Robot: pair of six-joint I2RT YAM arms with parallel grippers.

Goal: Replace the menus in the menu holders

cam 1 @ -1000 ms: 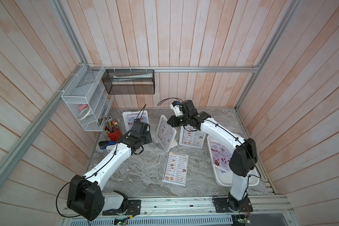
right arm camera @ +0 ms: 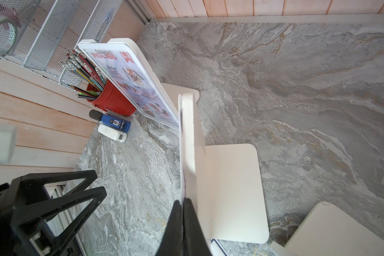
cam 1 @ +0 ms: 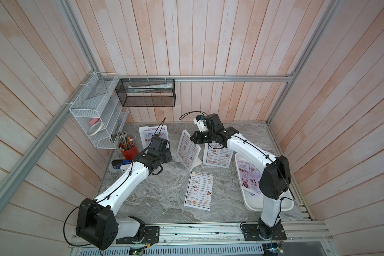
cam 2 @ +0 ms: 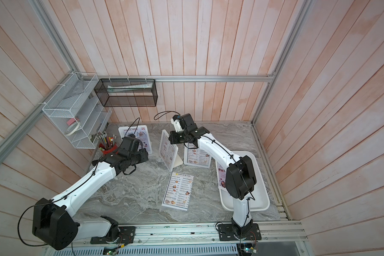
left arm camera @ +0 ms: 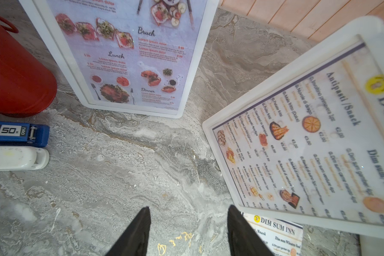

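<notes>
The middle menu holder (cam 1: 188, 150) stands upright, turned with its Dim Sum menu facing left. My right gripper is shut at this holder's near edge; whether a thin edge is pinched between the fingertips does not show. To the left, my left gripper is open above bare table, nothing between its fingers. Another holder (left arm camera: 132, 55) with a purple special menu stands at the back left. A third holder (cam 1: 218, 155) with a Dim Sum menu is at the right, partly under the right arm. One loose Dim Sum sheet (cam 1: 198, 190) lies flat in front.
A white tray (cam 1: 248, 204) with purple menu sheets lies at the right, partly beneath the right arm. At the left are a red pencil cup (cam 1: 129, 152) and a blue stapler (left arm camera: 38, 134). The front-left table is clear.
My right gripper has shifted only very slightly at the middle holder. The left arm, the holders and the loose sheet look unchanged.
</notes>
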